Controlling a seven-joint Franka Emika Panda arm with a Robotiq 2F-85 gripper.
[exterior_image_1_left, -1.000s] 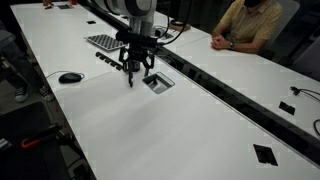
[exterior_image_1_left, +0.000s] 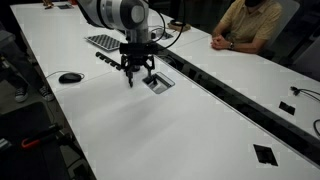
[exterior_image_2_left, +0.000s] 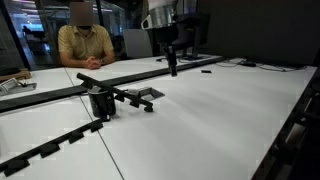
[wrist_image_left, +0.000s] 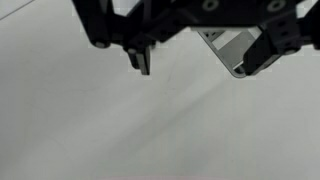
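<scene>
My gripper (exterior_image_1_left: 140, 80) hangs over the white table, its two dark fingers spread apart with nothing visible between them. In the wrist view the gripper shows bare white tabletop in its gap. A metal cable port is set into the table beside and behind the fingers. Part of that cable port appears in the wrist view near the right finger, which hides some of it. From the second exterior view, the gripper (exterior_image_2_left: 172, 70) is above the table, with the cable port (exterior_image_2_left: 152, 94) to its left.
A grey tray with rows of dimples (exterior_image_1_left: 106, 42) sits behind the arm. A dark object with a cable (exterior_image_1_left: 70, 77) lies at the left edge. A black square (exterior_image_1_left: 265, 155) is at the right. Someone (exterior_image_1_left: 240, 25) sits across the table. The near tabletop is clear.
The arm has shifted slightly left in exterior view 1. The gripper's spread fingers are nearly where they were, and the metal cable port has not moved.
</scene>
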